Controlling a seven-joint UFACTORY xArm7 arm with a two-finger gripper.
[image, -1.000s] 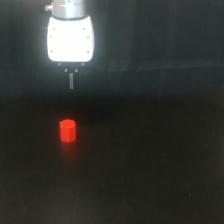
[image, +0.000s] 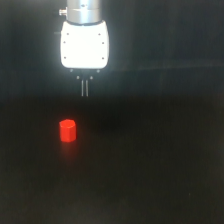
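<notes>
A small red block (image: 68, 130) stands on the dark table, left of centre in the camera view. My gripper (image: 84, 94) hangs above and slightly right of the block, clear of it. Its two thin fingers point down with a narrow gap showing between them, so it is open slightly. Nothing is held there. The white hand (image: 84, 46) is above the fingers.
The black table (image: 140, 165) is bare around the block, with wide free room to the right and in front. A dark backdrop (image: 165, 45) is behind the arm.
My gripper has moved to the right and slightly down in the view. Its fingers, close together before, now stand a little apart. The red block has not moved.
</notes>
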